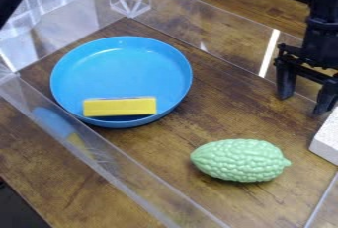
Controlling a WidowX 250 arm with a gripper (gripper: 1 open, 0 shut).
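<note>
A blue plate (123, 72) rests on the wooden surface at the left, with a yellow block (119, 107) on its near part. Toward the lower right lies a pale green bumpy vegetable (240, 160). At the top edge a dark, blurred shape with blue, probably part of the arm, is cut off by the frame; the gripper's fingers cannot be made out.
Clear plastic walls edge the workspace. A black robot arm or fixture (314, 49) stands at the right, with a white object (327, 133) below it. Bare wood lies between the plate and the vegetable.
</note>
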